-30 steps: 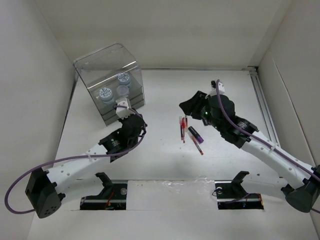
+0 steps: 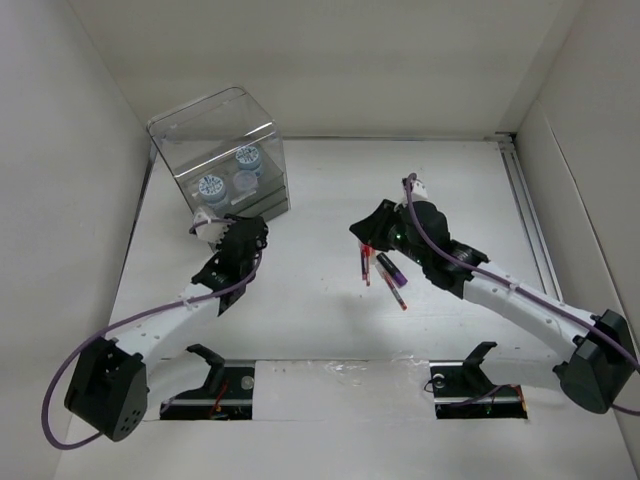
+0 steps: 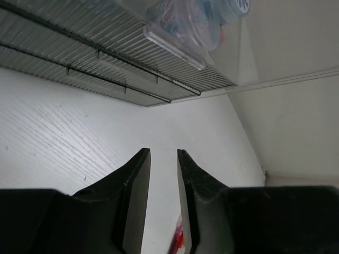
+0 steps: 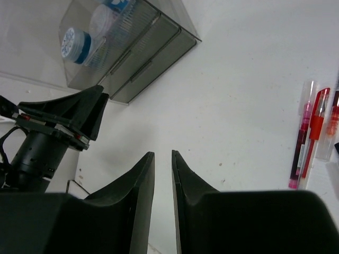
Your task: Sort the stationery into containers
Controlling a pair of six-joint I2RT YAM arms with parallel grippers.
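Observation:
Several pens [image 2: 392,288] lie loose on the white table, right of centre, among them a red pen [image 4: 316,124] and a dark marker with purple [image 2: 391,268]. My right gripper [image 2: 362,230] hangs just above and left of them, fingers slightly apart, nothing between. At the back left stands a clear acrylic container [image 2: 205,130] [image 4: 159,55] with round lidded tubs [image 2: 211,188] inside. My left gripper [image 2: 250,225] is at its front edge, fingers part open with nothing between them.
The table [image 2: 310,300] is clear between the container and the pens. Walls enclose the back and both sides. A metal rail [image 2: 525,215] runs along the right edge.
My left gripper has moved left and back along the container's front. My right gripper has moved slightly left and toward the front, over the pens.

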